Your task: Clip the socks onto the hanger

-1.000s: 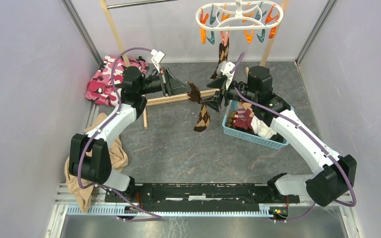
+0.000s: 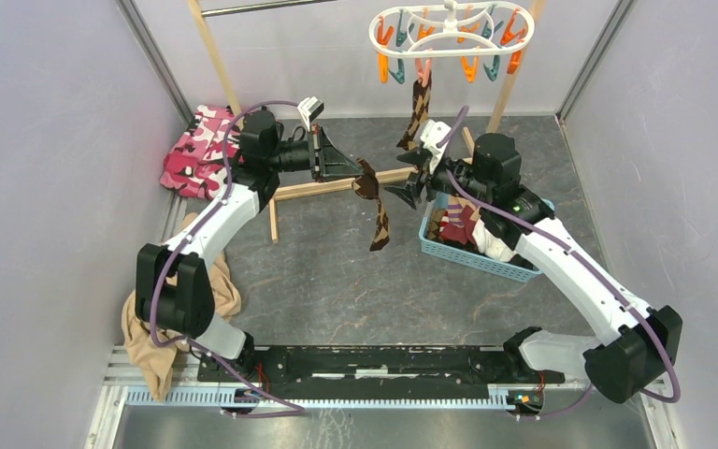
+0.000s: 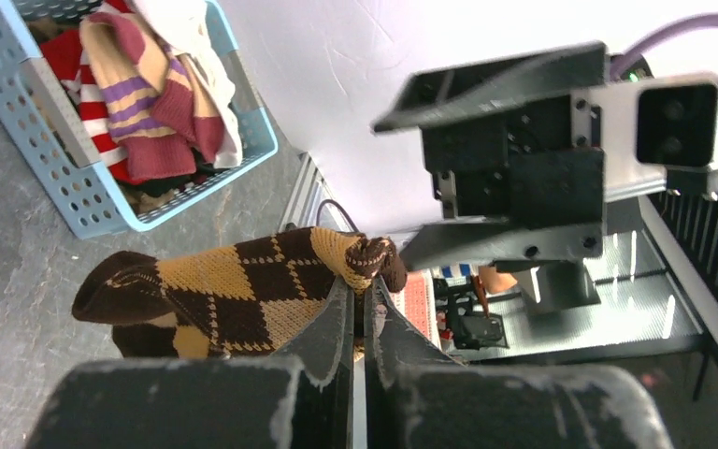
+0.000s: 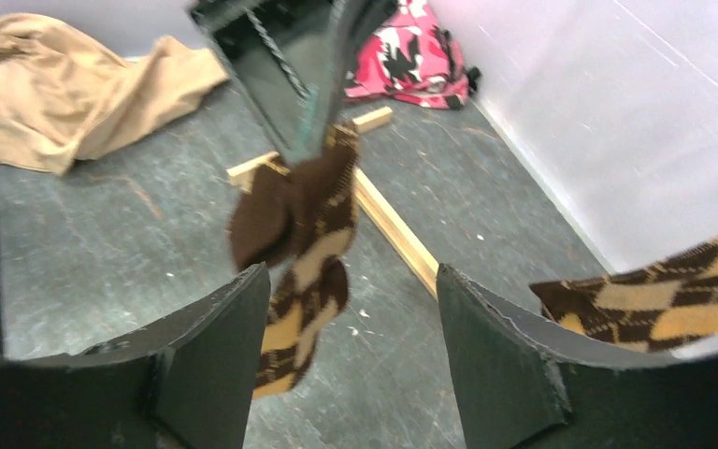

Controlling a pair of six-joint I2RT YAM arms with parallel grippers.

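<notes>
My left gripper is shut on a brown-and-tan argyle sock (image 3: 243, 290), pinching it at one end while the rest dangles. In the top view this sock (image 2: 379, 224) hangs over the middle of the floor. Just right of it my right gripper (image 2: 397, 182) faces it with its fingers apart. In the right wrist view nothing sits between the right fingers, and the held sock (image 4: 308, 281) is beyond them. The white oval hanger (image 2: 452, 53) carries orange, teal and pink clips. A matching argyle sock (image 2: 418, 110) hangs below the pink clip (image 2: 423, 70).
A blue basket (image 2: 477, 265) with several socks stands behind and under the right arm. A pink camouflage cloth (image 2: 198, 154) lies at the back left, and tan cloth (image 2: 154, 346) lies by the left arm's base. Wooden stand bars (image 2: 323, 188) cross the floor behind the grippers.
My right gripper has drawn slightly away to the right of the held sock. The left gripper has shifted a little right, still holding the sock.
</notes>
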